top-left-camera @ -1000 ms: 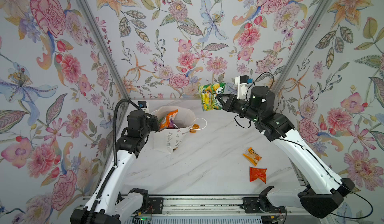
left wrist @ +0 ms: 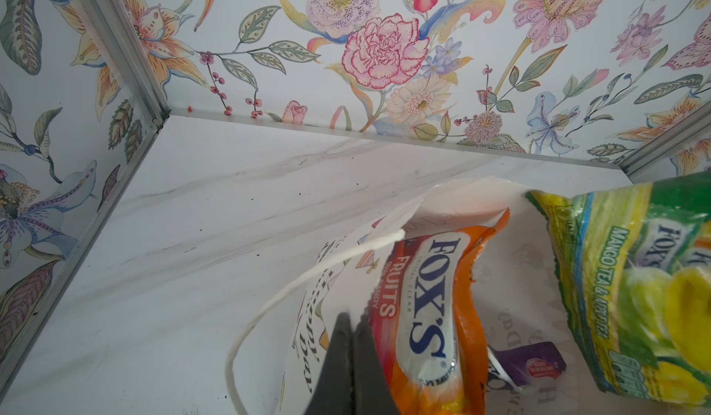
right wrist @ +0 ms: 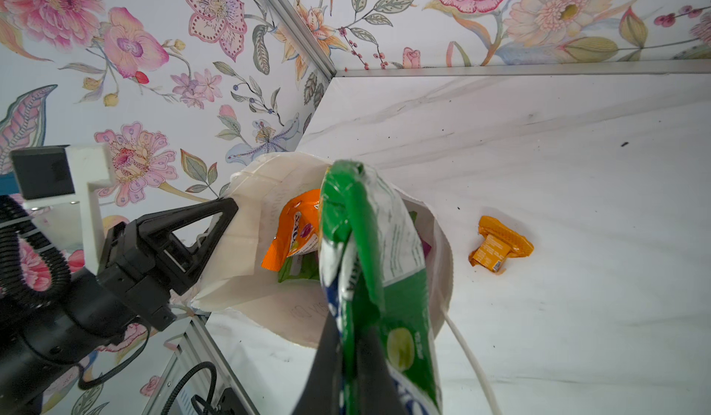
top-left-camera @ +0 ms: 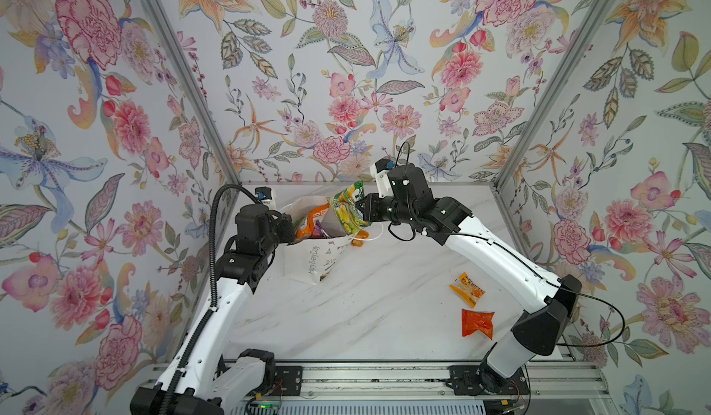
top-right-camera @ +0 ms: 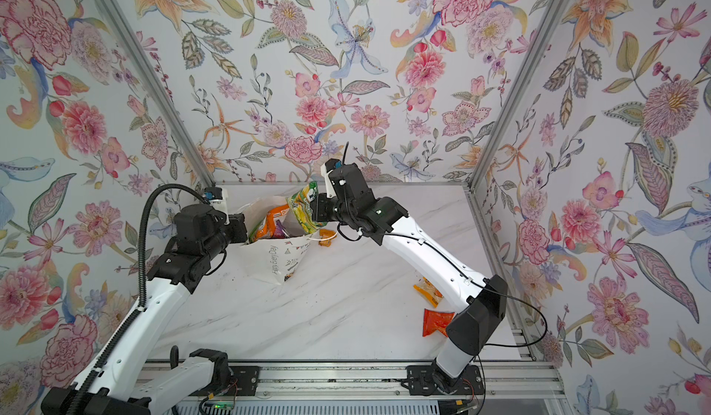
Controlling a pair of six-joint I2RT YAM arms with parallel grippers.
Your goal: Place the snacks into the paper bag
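The white paper bag (top-left-camera: 309, 261) stands open on the left of the table. Inside it lie an orange Fox's pack (left wrist: 426, 311) and a purple one (left wrist: 529, 363). My left gripper is shut at the bag's left rim; whether paper is pinched between its fingers is hidden. My right gripper is shut on a green and yellow Fox's snack pack (top-left-camera: 346, 209), which hangs over the bag's mouth at its right side. On the table, right of the bag, sits a small orange snack (right wrist: 497, 244).
A yellow-orange packet (top-left-camera: 467, 289) and a red packet (top-left-camera: 477, 323) lie at the front right of the table. The bag's white loop handle (right wrist: 474, 363) sticks out on its right. Much of the middle table is clear.
My right arm has swung left and lowered, bringing the green and yellow pack from right of the bag to over its opening. The left arm has stayed still at the bag.
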